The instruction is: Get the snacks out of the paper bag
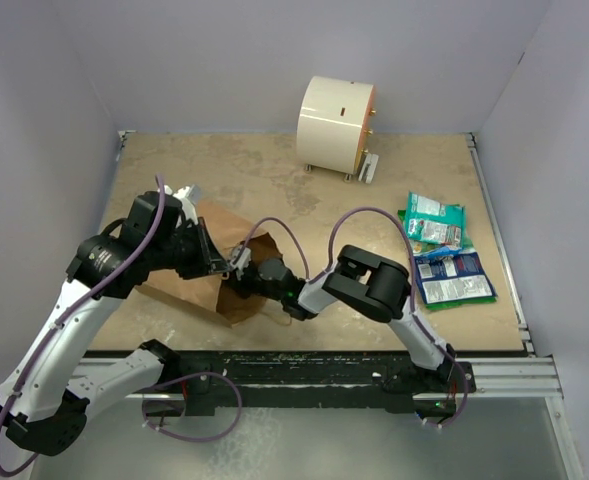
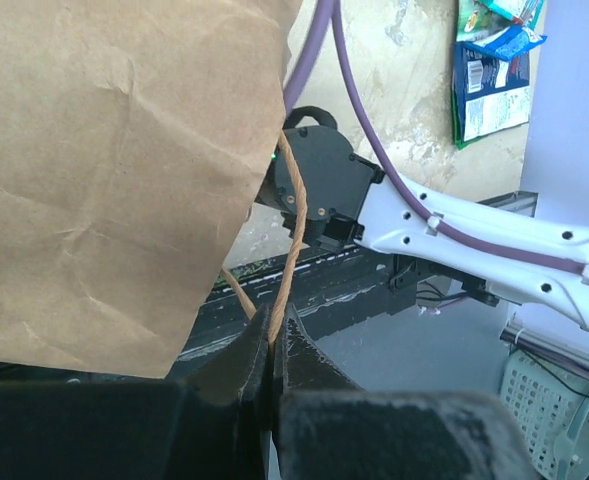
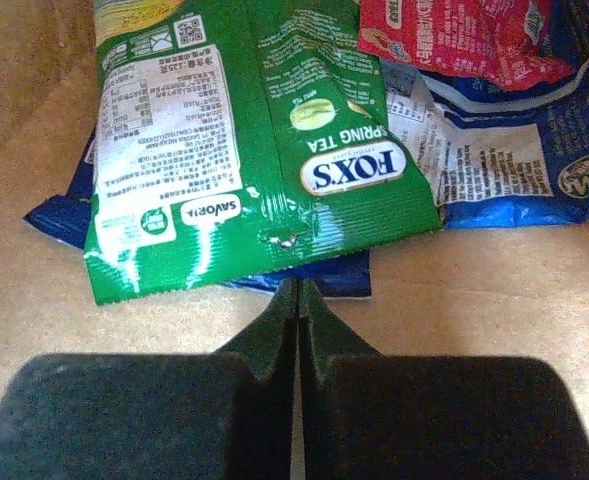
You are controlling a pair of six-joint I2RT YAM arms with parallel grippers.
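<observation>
The brown paper bag [image 1: 189,288] lies on its side at the left of the table, its mouth toward the right arm. My left gripper is shut on the bag's twisted paper handle [image 2: 296,215]. Inside the bag, my right gripper is shut, with nothing showing between its fingers; its tips are at the lower edge of a green Fox's snack pack [image 3: 264,130]. Beneath that pack lies a dark blue pack [image 3: 344,274]. To the right are a red pack [image 3: 464,35] and a blue-and-white pack [image 3: 514,165]. The top view hides the right fingertips.
A pile of snacks lies at the table's right: a teal pack [image 1: 434,219] and a blue pack [image 1: 456,279], among others. At the back stands a white cylinder [image 1: 334,124]. The table's middle [image 1: 314,215] is clear. Purple cables loop along both arms.
</observation>
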